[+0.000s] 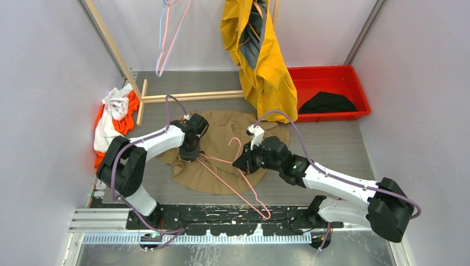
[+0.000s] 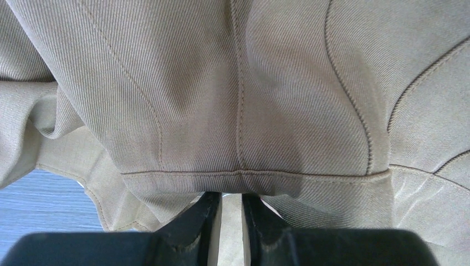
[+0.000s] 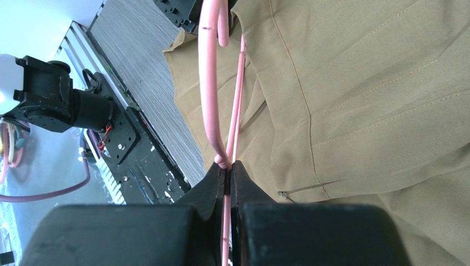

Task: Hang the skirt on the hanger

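Note:
The khaki skirt lies spread on the grey floor, its seams and folds filling the left wrist view. My left gripper is down at the skirt's left part, over one end of the pink hanger; in the left wrist view its fingertips stand slightly apart at a seamed fold, the tips partly under cloth. My right gripper is shut on the pink hanger. The hanger's hook points away from me in the top view, and its far end reaches past the skirt's near edge.
A yellow garment hangs at the back on a wooden rack, with hangers top left. A red bin with dark cloth stands back right. White and orange cloths lie at the left wall.

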